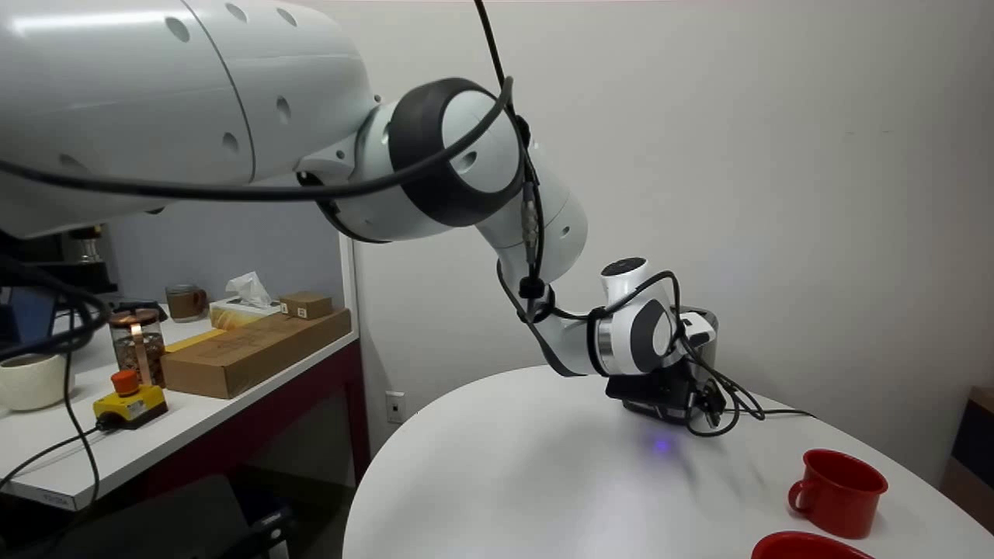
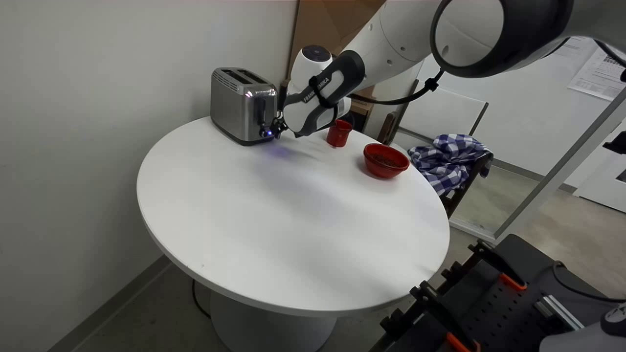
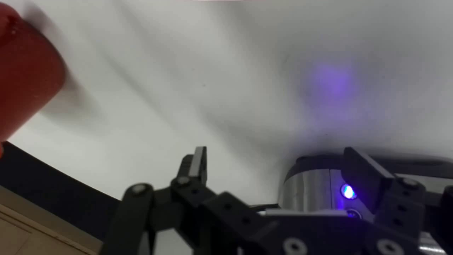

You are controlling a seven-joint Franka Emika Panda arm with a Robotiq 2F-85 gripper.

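A silver toaster [image 2: 233, 108] stands near the back edge of the round white table [image 2: 281, 234]. My gripper is right against or very close to the toaster's control side, low over the table. In the wrist view its two fingers are spread wide, with no object held between them. One finger [image 3: 367, 176] overlaps the toaster's front panel, beside a lit blue light [image 3: 348, 191]; whether they touch is hard to tell. Most of the toaster is hidden behind the arm in exterior view 1.
On the table stand a red mug [image 1: 840, 494] and a red bowl [image 2: 385, 161] with small dark bits inside. Black cables [image 1: 722, 387] hang round the wrist. Much of the tabletop is bare. Behind the toaster rises the wall [image 2: 146, 70].
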